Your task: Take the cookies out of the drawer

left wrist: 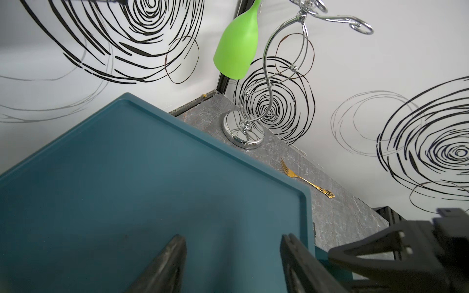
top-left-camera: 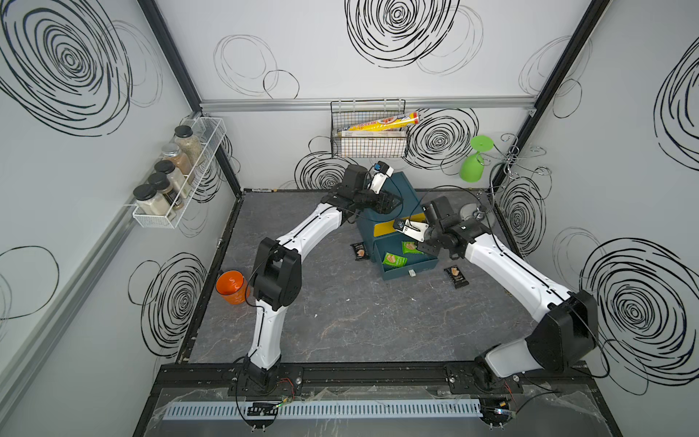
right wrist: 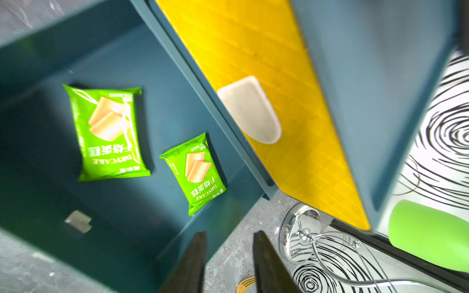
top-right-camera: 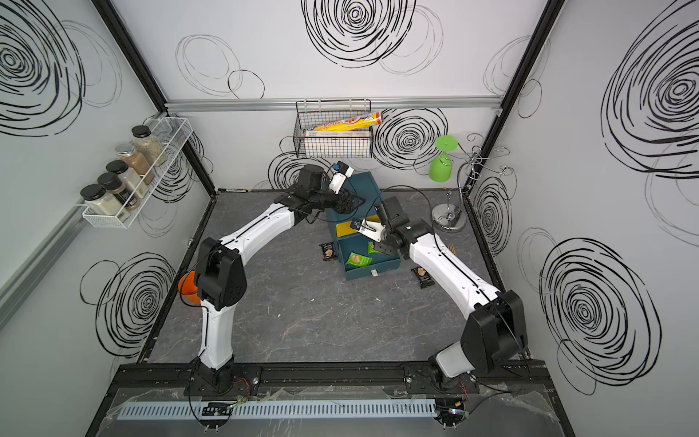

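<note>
A teal drawer box [top-left-camera: 411, 271] stands on the table, its lid [left wrist: 161, 185] raised, a yellow inner panel [right wrist: 303, 171] behind the drawer. Two green cookie packs lie in it: one [right wrist: 110, 136] at the left, a smaller one [right wrist: 193, 173] nearer the right end. My left gripper is at the lid, fingers apart; whether it touches is unclear. My right gripper is over the drawer's right end, open, with nothing between its fingers.
Dark snack packs [top-left-camera: 455, 276] [top-left-camera: 359, 250] lie either side of the box. A chrome rack with green cup [top-left-camera: 472, 167] stands back right, a gold fork [left wrist: 312, 185] near it. An orange cup [top-left-camera: 231, 286] is at left; the front table is mostly clear.
</note>
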